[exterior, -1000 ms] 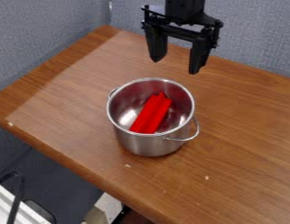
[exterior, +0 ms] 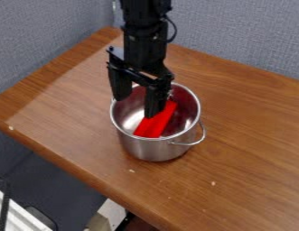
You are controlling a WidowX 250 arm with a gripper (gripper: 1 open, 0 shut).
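Observation:
A silver metal pot (exterior: 162, 149) with a wire handle stands on the wooden table, a long red object (exterior: 155, 124) lying inside it. My black gripper (exterior: 138, 95) is open, its fingers low over the pot's rim and opening, partly hiding the far rim and part of the red object. Whether the fingers touch the pot cannot be told.
The wooden table (exterior: 236, 180) is clear to the right and the back left. A grey padded wall (exterior: 248, 32) runs behind it. At the lower left, beyond the table's edge, are a white object and a black cable.
My gripper has come down and forward from the back of the table to just over the pot. The pot and red object appear unmoved.

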